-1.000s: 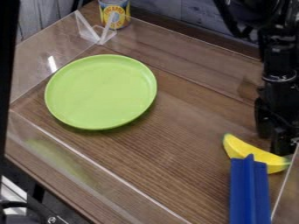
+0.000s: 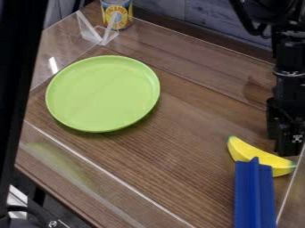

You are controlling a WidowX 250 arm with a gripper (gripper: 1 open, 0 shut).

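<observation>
A yellow banana [image 2: 251, 153] lies on the wooden table at the right, its lower part beside a blue ridged object [image 2: 254, 194]. A light green plate [image 2: 103, 93] sits at the left. My black gripper [image 2: 286, 134] is at the right edge, just above and behind the banana, partly cut off by the frame; its fingers are too dark and hidden to show whether they are open or shut.
A can [image 2: 116, 14] and a pale plastic piece [image 2: 98, 30] stand at the back left. A grey wall runs along the back. The middle of the table [image 2: 179, 107] is clear, and clear edging runs along the near left.
The gripper has shifted only very slightly at the right edge. The banana, plate and blue object have not visibly moved.
</observation>
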